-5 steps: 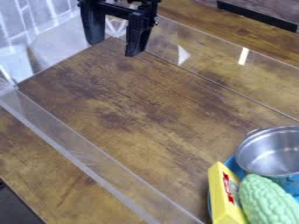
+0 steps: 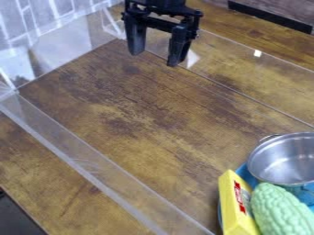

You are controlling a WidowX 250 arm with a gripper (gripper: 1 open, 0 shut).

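Note:
My black gripper [image 2: 156,44] hangs at the top centre over the back of the wooden surface [image 2: 135,128], its two fingers apart with nothing visible between them. At the bottom right are a steel pot [image 2: 285,161], a yellow box [image 2: 233,204] and a pale green textured vegetable-like object [image 2: 280,215], all grouped on something blue.
Clear plastic walls [image 2: 86,174] border the wooden area on the left and back. A small white patch [image 2: 256,53] lies at the back right. The middle of the surface is clear.
The gripper has shifted to the right across the top of the view since a second ago. The objects at the lower right have not moved.

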